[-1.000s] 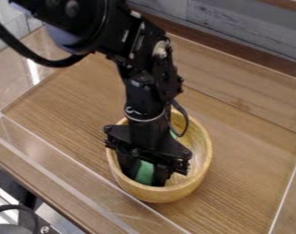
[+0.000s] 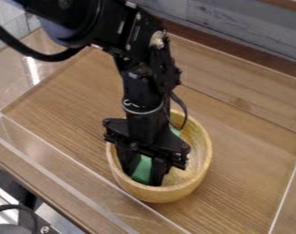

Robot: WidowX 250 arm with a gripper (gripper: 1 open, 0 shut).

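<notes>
A pale yellow bowl (image 2: 190, 183) stands on the wooden table near its front edge. My black gripper (image 2: 151, 163) is lowered into the bowl, its body covering much of the inside. A green object (image 2: 142, 171) shows in the bowl beneath and between the gripper's parts; what it is, and whether the fingertips hold it, I cannot tell, as the fingertips are hidden.
Bare wooden table (image 2: 242, 128) lies to the right, left and behind the bowl. A wall with a wooden ledge runs along the back. Cables and a grey area show past the front left edge.
The gripper has shifted and risen very slightly within the bowl; the bowl stays where it was.
</notes>
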